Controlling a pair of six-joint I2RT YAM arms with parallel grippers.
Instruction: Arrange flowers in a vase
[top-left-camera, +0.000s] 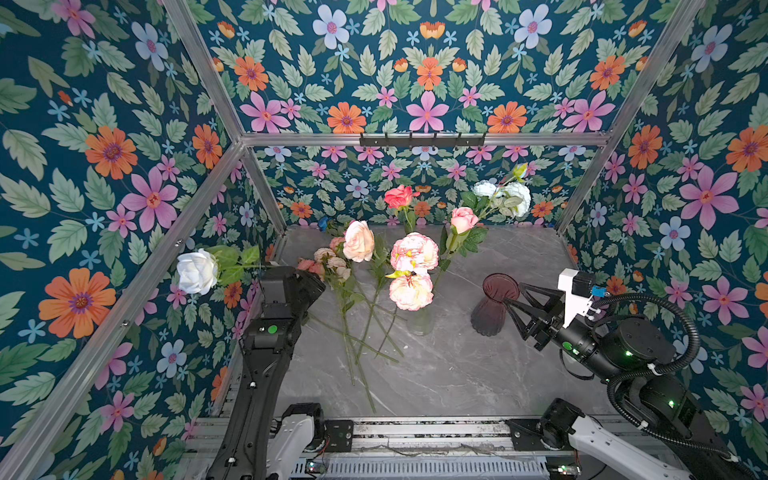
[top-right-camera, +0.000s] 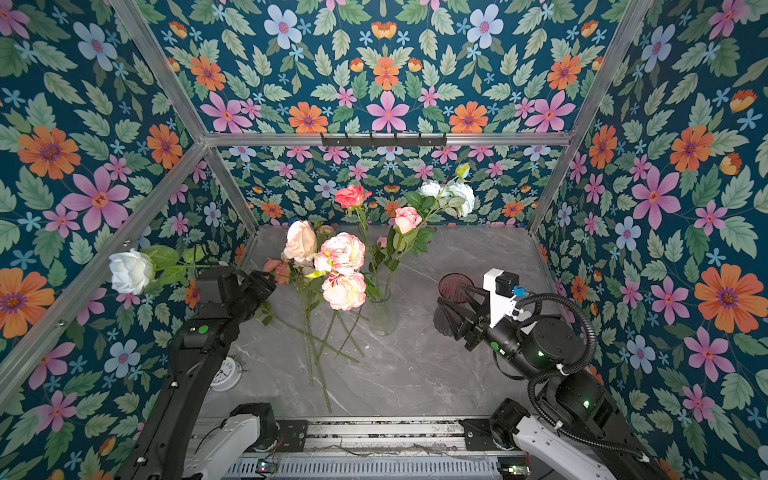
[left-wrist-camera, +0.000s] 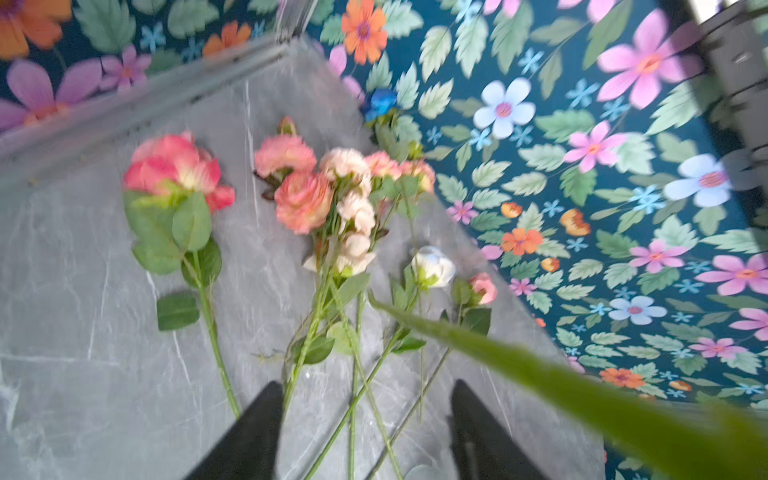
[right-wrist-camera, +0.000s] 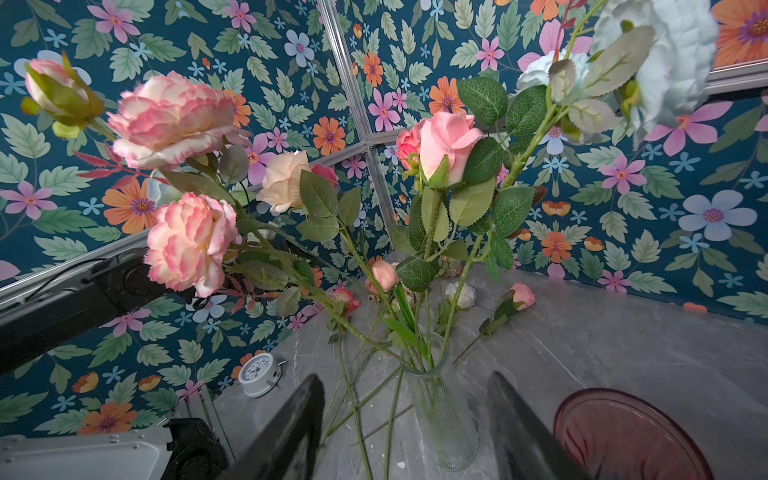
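Observation:
A clear glass vase (right-wrist-camera: 444, 424) stands on the table, holding several flowers, among them two pink-edged peonies (top-left-camera: 413, 264), a pink rose (right-wrist-camera: 448, 148) and pale blue blooms (top-left-camera: 508, 197). My right gripper is open beside a dark red vase (top-left-camera: 489, 308), with nothing between its fingers; from above, its fingertips overlap or nearly reach that vase's side. At the left, my left gripper stands open above loose flowers. A white rose (top-left-camera: 197, 272) sticks out beyond the left wrist; its blurred green stem (left-wrist-camera: 560, 376) crosses the left wrist view.
Loose flowers lie at the table's left, including a pink one (left-wrist-camera: 172, 172) and a coral bunch (left-wrist-camera: 304, 192), stems crossing. A small white dial (right-wrist-camera: 260, 374) sits near the left edge. The table's front right is clear.

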